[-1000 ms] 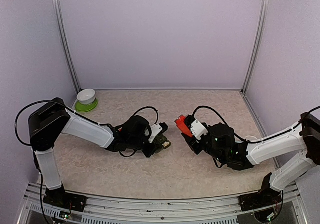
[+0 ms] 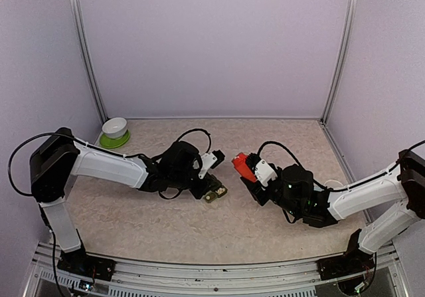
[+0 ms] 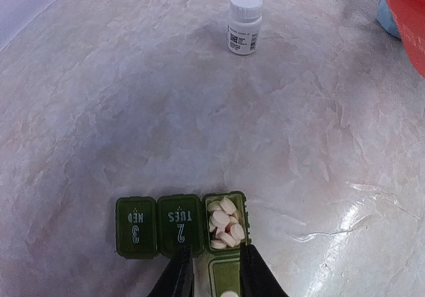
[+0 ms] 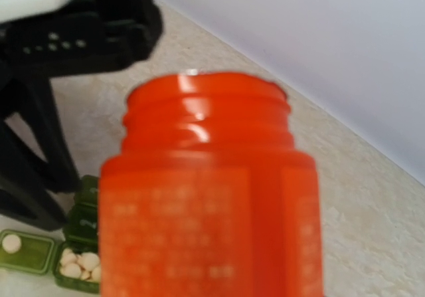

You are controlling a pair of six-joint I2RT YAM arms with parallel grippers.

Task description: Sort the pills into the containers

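My right gripper [image 2: 253,183] is shut on an orange-red bottle [image 4: 212,204]. The bottle is lidless, its threaded neck up in the right wrist view, and it leans left in the top view. My left gripper is over the green pill organizer [image 3: 136,227]; its fingertips stand apart, and no held thing shows between them. Whitish pills [image 3: 226,222] fill one open compartment. A single pill [image 4: 11,244] lies in the compartment's flipped-back green lid [image 4: 33,254]. Lids marked 2 and 3 look closed. The organizer's other part is hidden.
A white pill bottle with its cap on [image 3: 244,24] stands on the table beyond the organizer. At the back left, a white bowl [image 2: 115,127] rests on a green plate [image 2: 106,142]. The table's front and back middle are clear.
My left gripper has moved slightly up in the top view, uncovering more of the organizer. The right gripper and its orange-red bottle have hardly moved.
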